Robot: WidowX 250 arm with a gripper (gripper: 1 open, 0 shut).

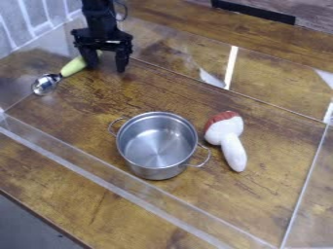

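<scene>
My black gripper (101,54) is low over the wooden table at the upper left, its fingers standing apart. A pale yellow-green elongated object (74,66) lies just left of it, partly behind it; I cannot tell whether they touch. A shiny metal spoon-like object (47,84) lies at that object's lower-left end. An empty steel pot (156,146) with two handles sits at the centre front. Right of it lies a white object with a red-topped head (225,140), like a toy mushroom.
The wooden table (78,175) is bordered by clear plastic edges and walls at the left, front and right. Small white tape strips lie toward the back right. The middle of the table between gripper and pot is clear.
</scene>
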